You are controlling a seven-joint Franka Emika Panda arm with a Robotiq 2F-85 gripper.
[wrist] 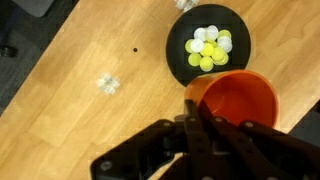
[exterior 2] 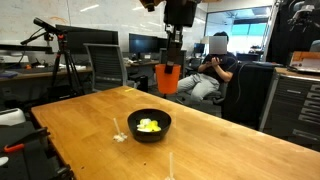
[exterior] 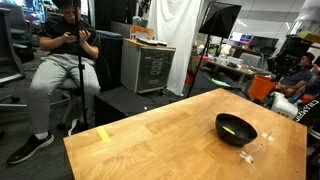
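My gripper (exterior 2: pixel 173 55) is shut on an orange cup (exterior 2: pixel 167 80), which hangs upright in the air above the table. In the wrist view the gripper grips the cup (wrist: pixel 245 98) by one side of its rim, and no contents show in the visible part of its inside. A round black bowl (wrist: pixel 238 42) rests on the table; yellow and white balls (wrist: pixel 208 47) lie in it. In the second exterior view the cup is above and apart from the bowl (exterior 2: pixel 160 116).
Small whitish pieces (wrist: pixel 108 84) lie on the wooden table (exterior 2: pixel 230 140) near the bowl. A yellow patch (exterior: pixel 104 135) marks the tabletop's left side. Most of the table is clear. A seated person (exterior: pixel 66 60) is beyond its edge.
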